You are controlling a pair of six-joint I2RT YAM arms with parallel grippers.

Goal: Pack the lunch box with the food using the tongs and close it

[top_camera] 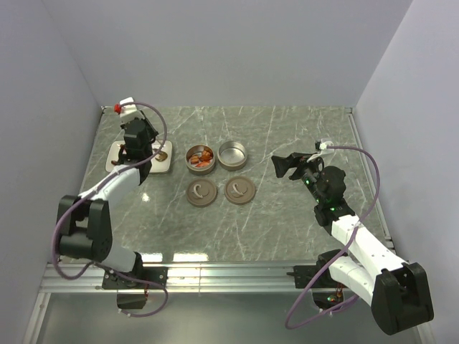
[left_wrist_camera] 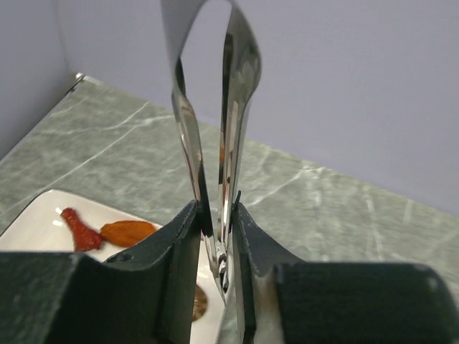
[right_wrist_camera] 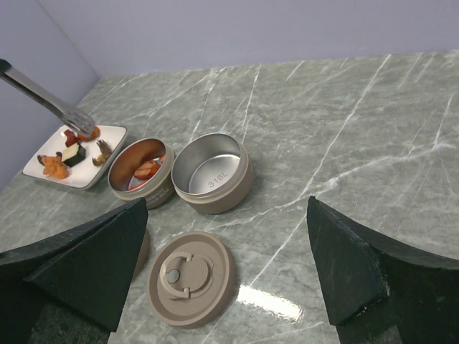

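In the left wrist view, metal tongs (left_wrist_camera: 231, 107) stand between the fingers of my left gripper, which is shut on them. They point down over a white plate (left_wrist_camera: 36, 215) with a red piece (left_wrist_camera: 81, 233) and an orange piece (left_wrist_camera: 125, 233). In the right wrist view, the tongs' tips (right_wrist_camera: 77, 120) are close above an orange piece (right_wrist_camera: 90, 134); whether they pinch it, I cannot tell. One round lunch box (top_camera: 201, 170) holds orange food (top_camera: 203, 158); the steel box (top_camera: 232, 155) beside it is empty. Open and empty, my right gripper hangs over the table's right side.
Two brown lids (top_camera: 201, 192) (top_camera: 239, 190) with handles lie in front of the boxes. Also on the plate are a dark-and-white piece (right_wrist_camera: 73, 154) and more orange food (right_wrist_camera: 54, 167). Bare marble table (top_camera: 280, 222) stretches across the middle and right. Walls close in the back and sides.
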